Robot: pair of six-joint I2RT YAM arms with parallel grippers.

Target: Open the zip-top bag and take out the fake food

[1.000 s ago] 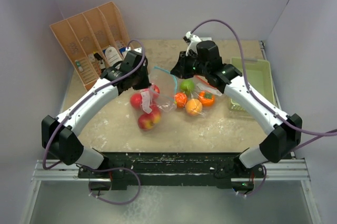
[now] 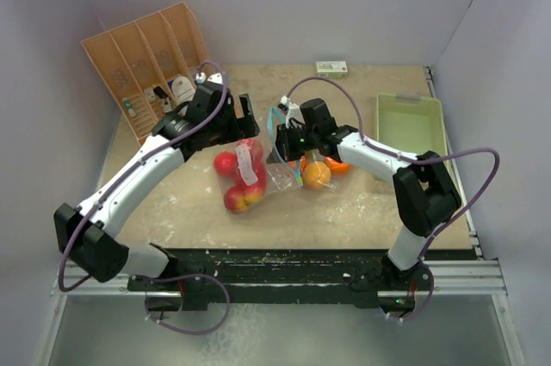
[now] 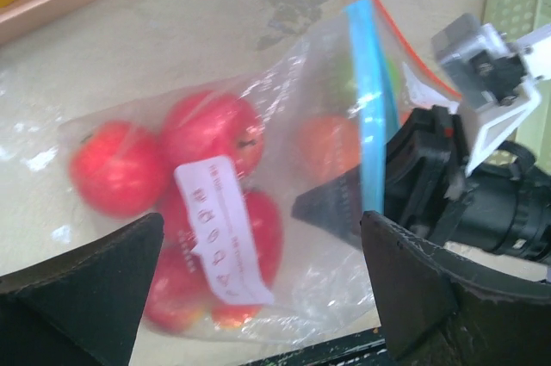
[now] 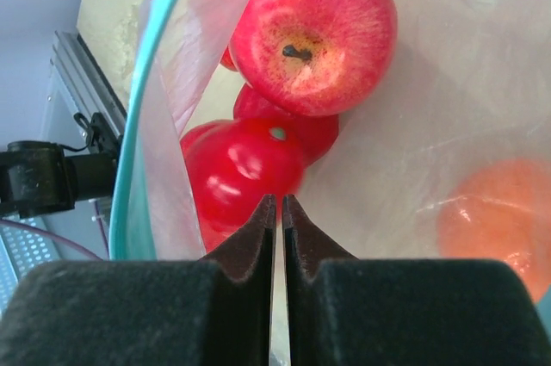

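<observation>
The clear zip bag (image 3: 301,297) holds red apples (image 3: 211,129) under a white label (image 3: 219,228). Its blue zip strip (image 3: 373,116) stands upright at the open side. My left gripper is open above the bag, nothing between its fingers. My right gripper is shut, empty, reaching into the bag's mouth beside the apples. Orange fake food (image 2: 317,175) lies right of that bag, partly hidden by the right arm.
A green tray (image 2: 409,138) sits at the right. A wooden divided rack (image 2: 129,47) is at the back left, a small box (image 2: 331,68) at the back. The front table area (image 2: 198,224) is clear.
My right gripper has moved down and left into the bag's opening. My left gripper has risen back from the bag's edge and opened out above it.
</observation>
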